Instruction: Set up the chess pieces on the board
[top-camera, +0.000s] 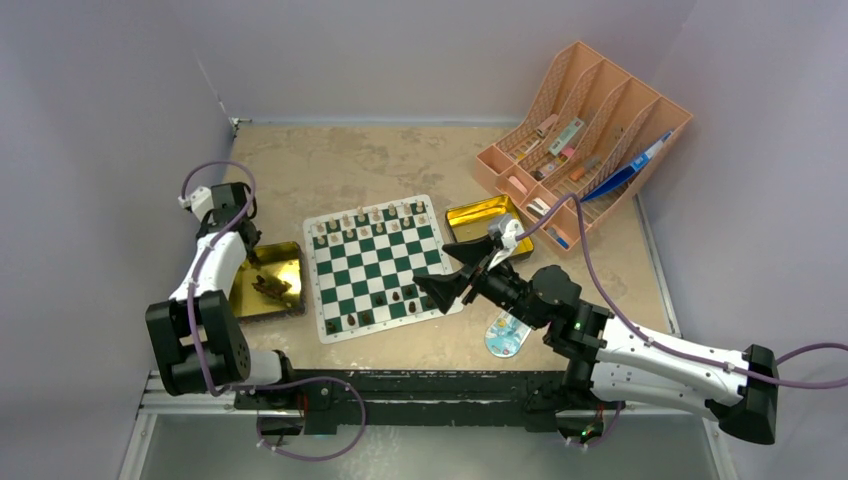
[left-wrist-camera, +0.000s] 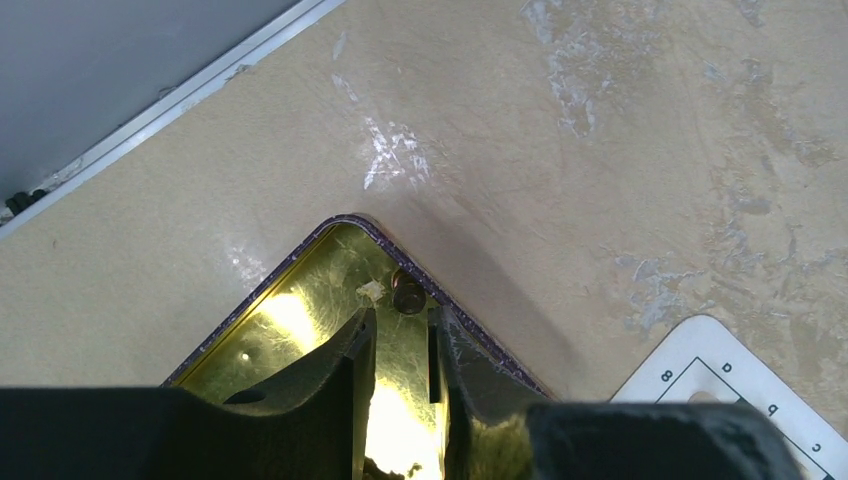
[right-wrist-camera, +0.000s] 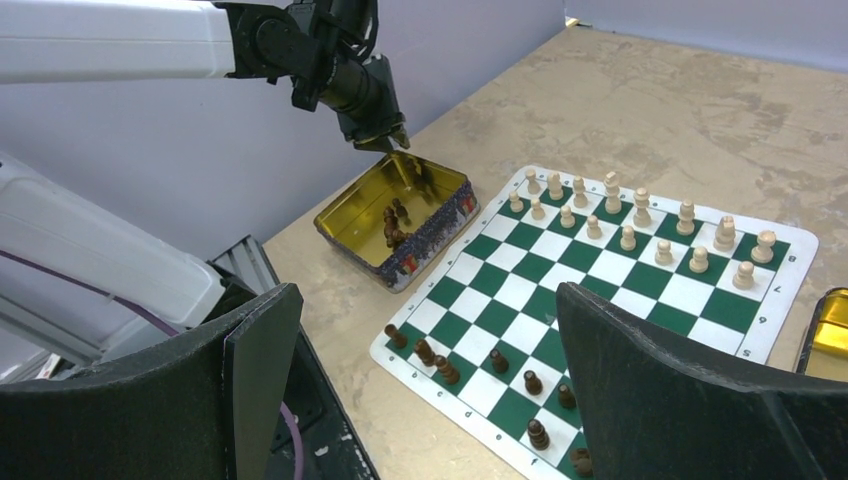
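The green-and-white chess board (top-camera: 346, 291) lies mid-table. Light pieces (right-wrist-camera: 641, 205) stand in two rows along its far side; several dark pieces (right-wrist-camera: 446, 371) stand along its near side. More dark pieces (right-wrist-camera: 394, 230) lie in the gold tray (top-camera: 277, 313) left of the board. Over that tray's far part hangs my left gripper, its fingers apart. One dark piece (left-wrist-camera: 408, 296) sits in the tray corner, seen in line with the gap; the left wrist view does not settle its depth. My right gripper (top-camera: 432, 265) hovers open and empty above the board's right side.
A second gold tray (top-camera: 463, 212) lies right of the board, partly behind my right arm. The pink organizer (top-camera: 575, 90) with small items stands at the back right. A light-blue patterned item (top-camera: 507, 336) lies near the front edge. Far table is clear left of the pink organizer.
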